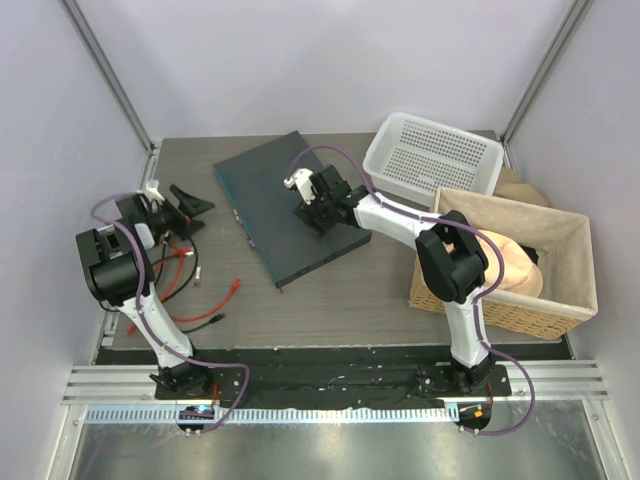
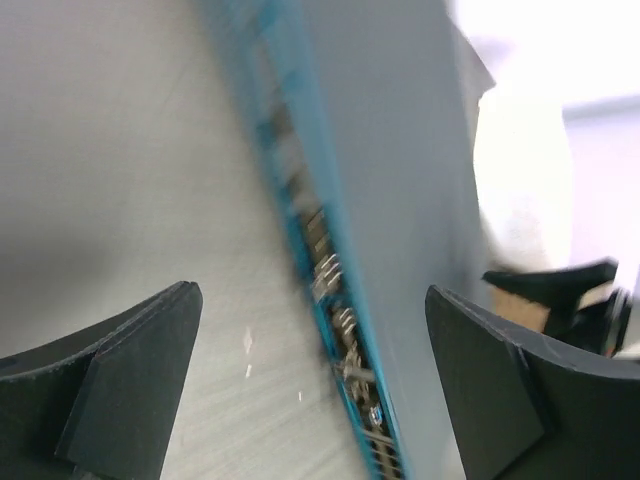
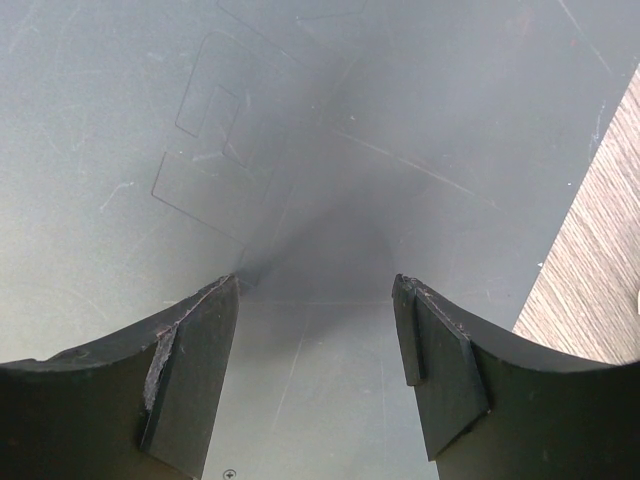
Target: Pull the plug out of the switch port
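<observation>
A flat dark switch (image 1: 280, 190) lies in the middle, its port strip (image 2: 340, 330) along the left side; that strip is motion-blurred in the left wrist view, and I cannot tell whether a plug sits in it. My left gripper (image 1: 185, 210) stands open at the left, apart from the switch, with nothing between its fingers. My right gripper is open over the switch's top surface, nothing between its fingers.
Red and black cables (image 1: 230, 294) lie loose on the table at lower left. A white plastic basket (image 1: 425, 125) is at the back right, a wicker box (image 1: 520, 315) at the right. The front middle is clear.
</observation>
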